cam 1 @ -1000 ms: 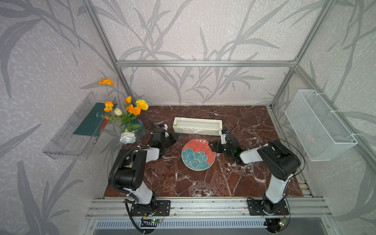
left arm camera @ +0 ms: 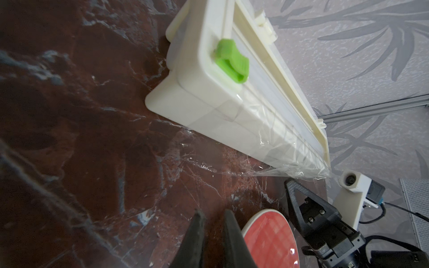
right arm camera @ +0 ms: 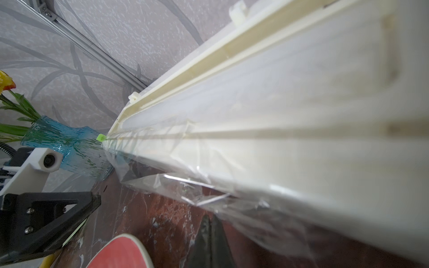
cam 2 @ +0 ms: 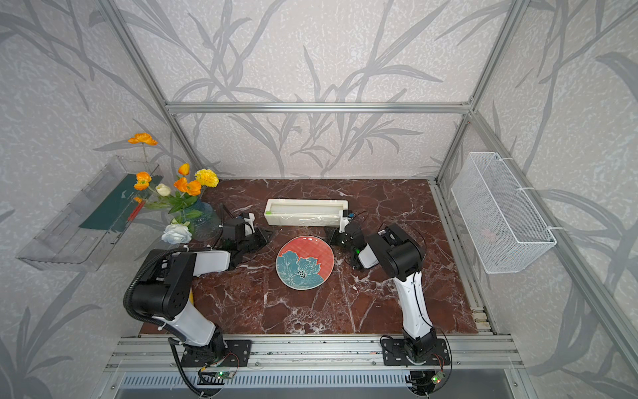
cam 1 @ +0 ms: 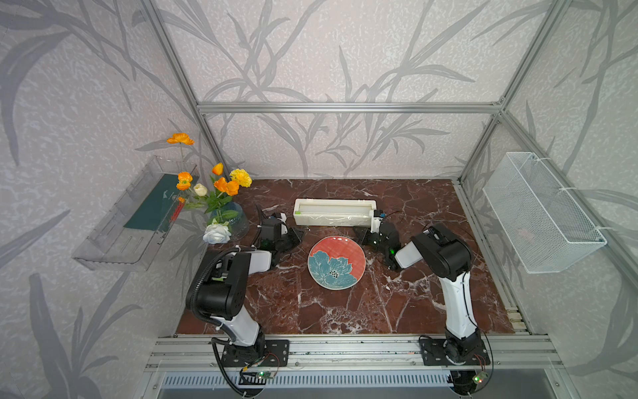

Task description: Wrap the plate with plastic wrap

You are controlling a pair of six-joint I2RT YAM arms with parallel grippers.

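Observation:
A round plate [cam 1: 336, 262] with a red ground and blue flower lies bare on the table. Behind it stands the cream wrap box [cam 1: 335, 212], clear plastic film [left arm camera: 286, 145] hanging over its front wall. The film's loose edge sags towards the table in the right wrist view. My left gripper, left of the plate and in front of the box's left end, is part open; nothing shows between its fingers. At the plate's far right edge, my right gripper is shut beside the film's lower edge; whether film is between its fingertips cannot be told.
A green clip [left arm camera: 232, 60] sits on the box's left corner. The glass vase [right arm camera: 67, 140] of flowers is behind the left arm. A white mesh basket [cam 1: 545, 212] hangs at right, a clear basket [cam 1: 129, 219] at left. Marble table in front of the plate is free.
My right gripper has moved back towards the box, and its fingers have closed. The box's right end has shifted slightly backwards. The left arm has barely moved; the plate stays put.

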